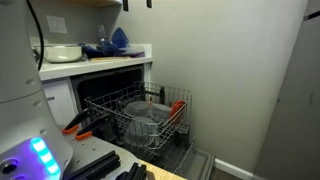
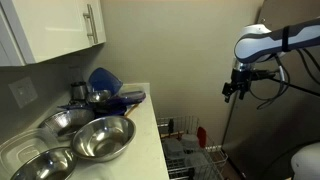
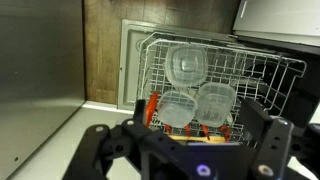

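My gripper [image 2: 234,96] hangs high above the dishwasher rack [image 2: 181,124], its fingers wide apart and empty. From the wrist view, the dark fingers [image 3: 262,140] frame the lower part of the picture, well above the rack. Inside the wire rack lie several clear plastic containers: one at the back [image 3: 186,65], one nearer the left [image 3: 177,107] and one to the right [image 3: 215,103]. A red item [image 3: 152,107] stands along the rack's left side. At the rack's lower edge a yellowish utensil [image 3: 212,139] partly shows.
A white counter [image 2: 145,150] beside the rack holds steel bowls [image 2: 103,138], a clear container [image 2: 28,150] and blue dishes [image 2: 104,80]. A cabinet [image 2: 60,25] overhangs it. Bare wall [image 1: 220,70] and open air surround the gripper.
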